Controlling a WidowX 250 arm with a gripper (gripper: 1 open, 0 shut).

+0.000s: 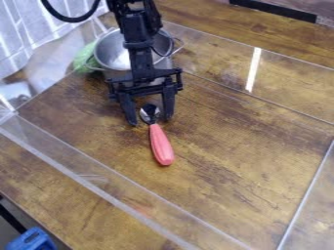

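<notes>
A pink-handled utensil (162, 145) lies on the wooden table with its metal head under the black gripper (147, 107), whose fingers come down around that head. Whether they grip it is unclear. Behind the arm sits a metal bowl (105, 50), partly hidden, with a green item (85, 62) at its left.
Clear plastic edging runs along the left, back and right of the wooden surface (241, 156). The right half of the table is clear. A blue object (31, 240) sits at the bottom left corner.
</notes>
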